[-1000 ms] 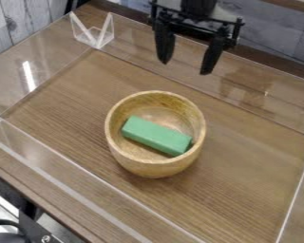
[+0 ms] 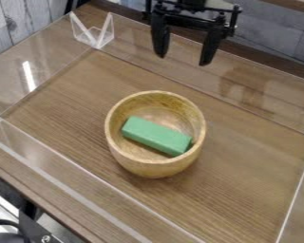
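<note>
A green rectangular block (image 2: 158,135) lies inside a round tan bowl (image 2: 122,157) on the wooden table (image 2: 250,176), a little below the middle of the view. My black gripper (image 2: 185,49) is at the top centre, above and apart from the bowl, open with its two fingers spread and nothing between them.
The table is clear to the left and right of the bowl. A clear plastic piece (image 2: 92,29) stands at the upper left. A dark round object (image 2: 5,233) shows at the bottom left corner.
The gripper has shifted slightly upward and turned a little. The bowl and block look unmoved.
</note>
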